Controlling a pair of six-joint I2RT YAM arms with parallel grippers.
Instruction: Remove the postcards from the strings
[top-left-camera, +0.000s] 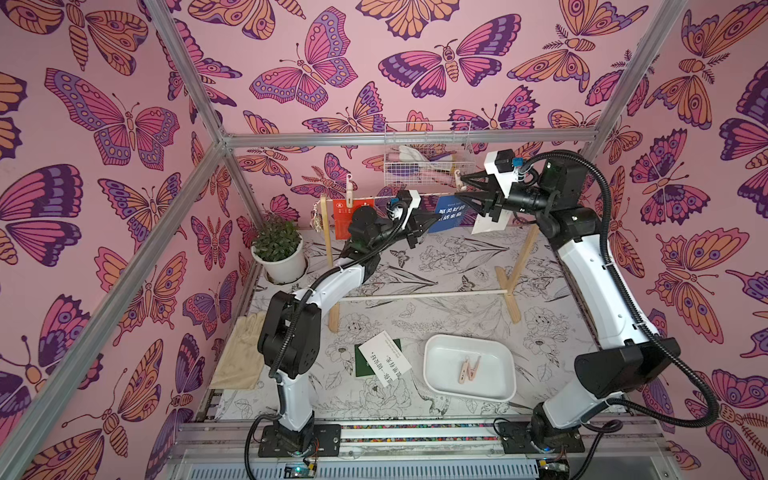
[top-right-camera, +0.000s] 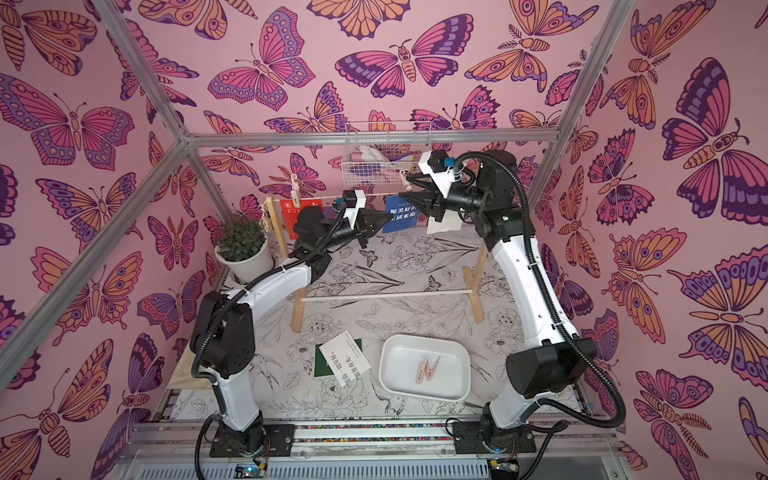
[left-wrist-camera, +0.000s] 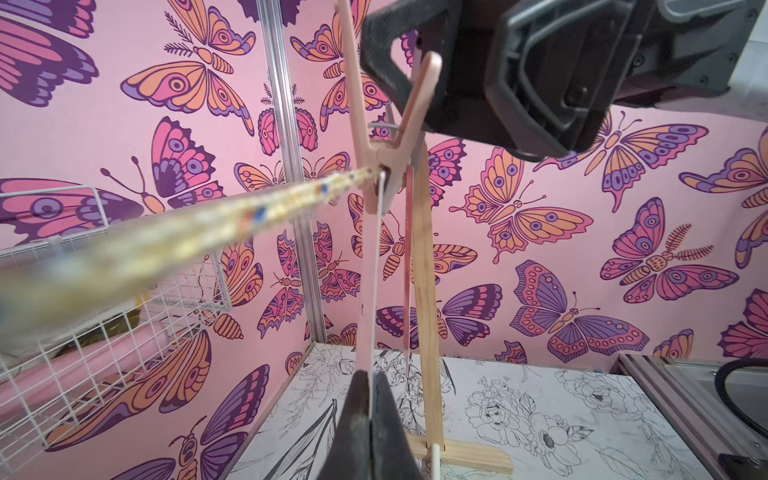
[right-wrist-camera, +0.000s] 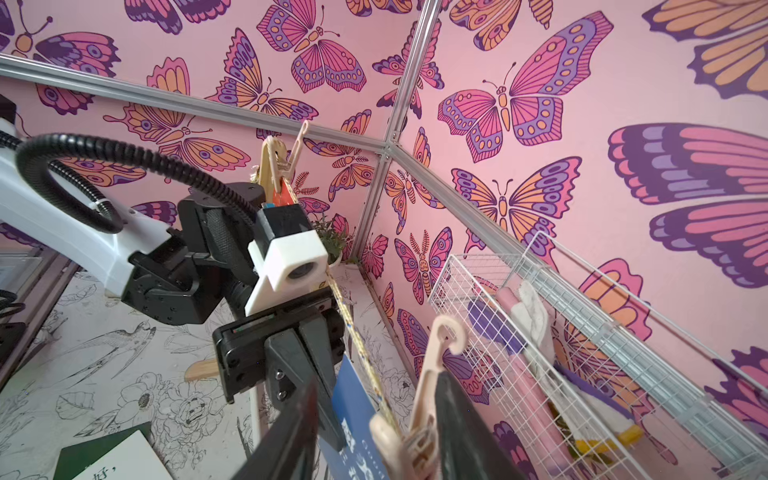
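Note:
A blue postcard (top-left-camera: 452, 214) hangs from the string, pinned by a pink clothespin (right-wrist-camera: 425, 400). My left gripper (top-left-camera: 437, 217) is shut on the card's side edge; the left wrist view shows the card edge-on between its fingertips. My right gripper is open, with the clothespin standing between its blurred fingers; contact is unclear. A red postcard (top-left-camera: 341, 220) hangs at the left under another clothespin (top-left-camera: 349, 190), partly behind my left arm. Behind my right gripper hangs a white card (top-left-camera: 489, 221). A white card (top-left-camera: 385, 357) overlaps a green one (top-left-camera: 363, 362) on the table.
The string (left-wrist-camera: 264, 212) spans a wooden frame (top-left-camera: 518, 264). A wire basket (top-left-camera: 400, 172) is close behind it. A white tray (top-left-camera: 429, 372) holds loose clothespins (top-left-camera: 465, 370). A potted plant (top-left-camera: 279, 249) stands left; the table below the string is mostly clear.

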